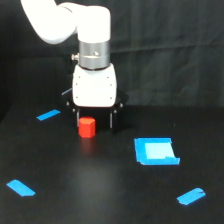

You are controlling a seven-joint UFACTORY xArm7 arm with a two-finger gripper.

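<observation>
A small red block [87, 127] is at the left of the dark table, just below the white gripper [94, 118]. Its upper part meets the gripper's dark fingers, which barely stand out against the black background. Whether the fingers clamp the block or only stand around it cannot be made out, nor whether it is off the table. To the right, a white square [157, 151] bordered by blue tape lies flat on the table.
Blue tape strips lie at the back left [48, 115], front left [20, 188] and front right [191, 196]. The table between the block and the taped square looks clear.
</observation>
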